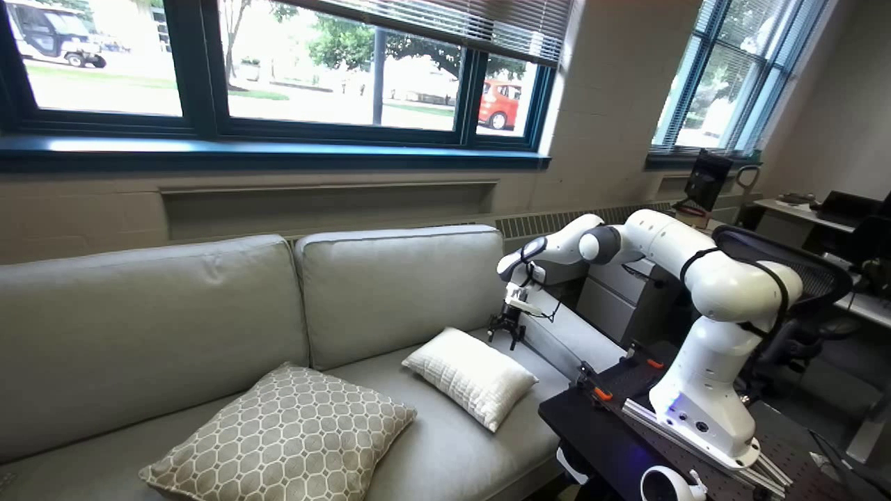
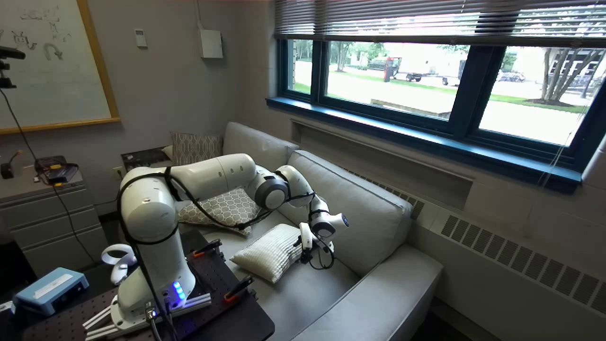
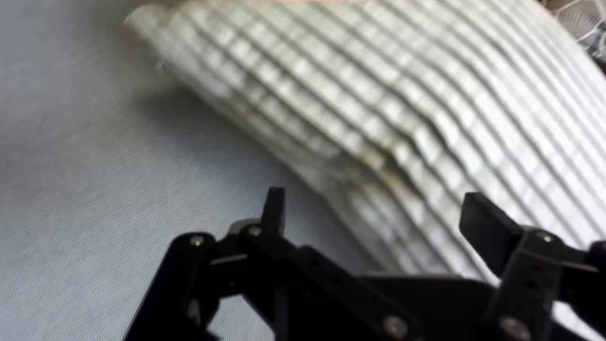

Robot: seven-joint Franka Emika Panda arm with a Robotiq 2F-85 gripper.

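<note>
A small white quilted pillow (image 1: 470, 376) lies on the sofa seat, its far edge toward my gripper (image 1: 505, 334). In the second exterior view the same pillow (image 2: 269, 253) is just left of the gripper (image 2: 307, 253). Seen from the wrist, the pillow (image 3: 454, 108) fills the upper right, its edge running diagonally down between the spread fingers of my gripper. One finger is over the grey seat, the other in front of the pillow. The fingers are open and nothing is gripped. Whether a finger touches the fabric cannot be told.
A larger patterned pillow (image 1: 284, 438) lies left of the white one. The sofa's backrest cushion (image 1: 401, 288) rises behind, and an armrest (image 2: 378, 295) stands close on the right. Clamps (image 1: 594, 384) sit on the black table's edge.
</note>
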